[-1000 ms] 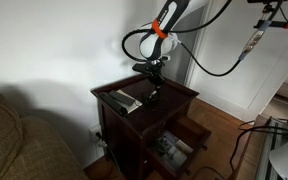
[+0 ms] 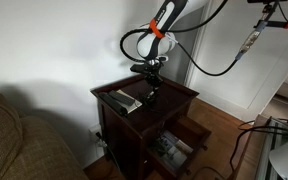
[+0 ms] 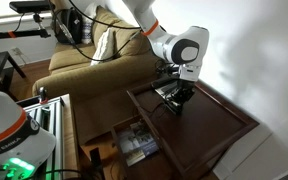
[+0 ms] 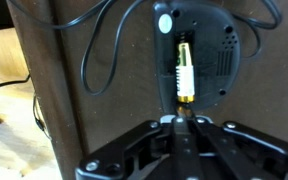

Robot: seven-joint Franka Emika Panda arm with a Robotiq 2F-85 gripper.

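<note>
A black device [image 4: 198,20] with a speaker grille lies face down on the dark wooden cabinet top in the wrist view. A white battery [image 4: 185,75] with gold ends sits in its open slot. My gripper is shut at the near end of the battery, its tips very close to or touching that end; nothing clearly shows between them. In exterior view 2 the gripper [image 3: 179,92] is low over the cabinet top [image 3: 224,120], and the device is mostly hidden there.
An open drawer [image 3: 136,142] with several items stands below the cabinet top. A pale object [image 2: 127,100] lies on the top's left side. Black cables [image 4: 92,60] run beside the device. The cabinet top's right side is clear in exterior view 2.
</note>
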